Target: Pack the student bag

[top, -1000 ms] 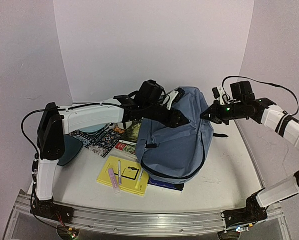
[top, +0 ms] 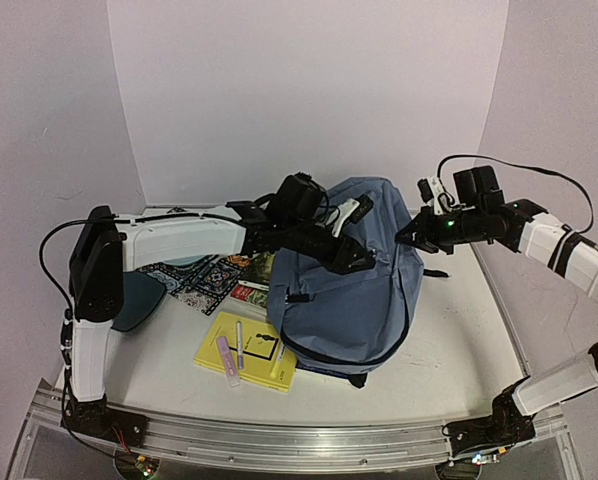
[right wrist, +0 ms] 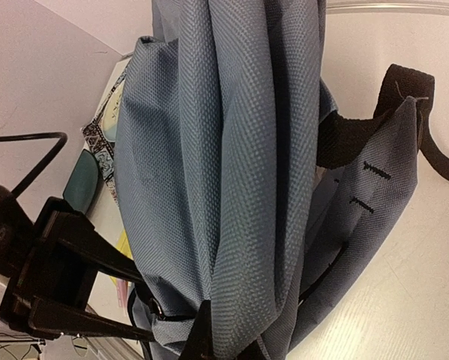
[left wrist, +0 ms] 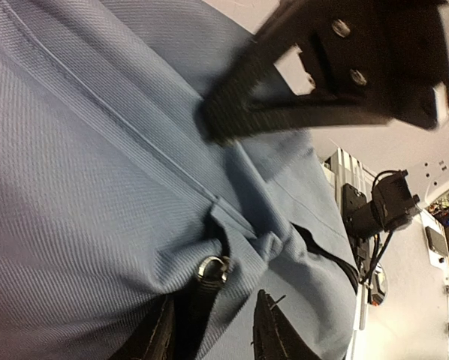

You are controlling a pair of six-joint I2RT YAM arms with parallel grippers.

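Observation:
The blue-grey backpack point(top: 344, 300) stands in the middle of the table, bulging toward the front edge. At its upper right side, my right gripper point(top: 407, 238) is shut on a fold of the bag's fabric; the right wrist view shows the gathered cloth point(right wrist: 243, 225) running into its fingertips. My left gripper point(top: 367, 262) is at the bag's front, its fingers part open. Between them, in the left wrist view, is a black zipper pull point(left wrist: 202, 307) with a metal ring, and no firm grip on it shows. The right wrist view also has this pull point(right wrist: 155, 306) between the left fingers.
Left of the bag lie a yellow notebook point(top: 211, 345) with pens on it, a patterned pouch point(top: 204, 285), books point(top: 249, 294) and a dark teal item point(top: 139, 300). A dark blue book point(top: 329, 373) peeks out under the bag. The table's right side is clear.
My left gripper has moved a little down toward the front across the bag. The bag and the right gripper have shifted slightly left. The items on the left have not moved.

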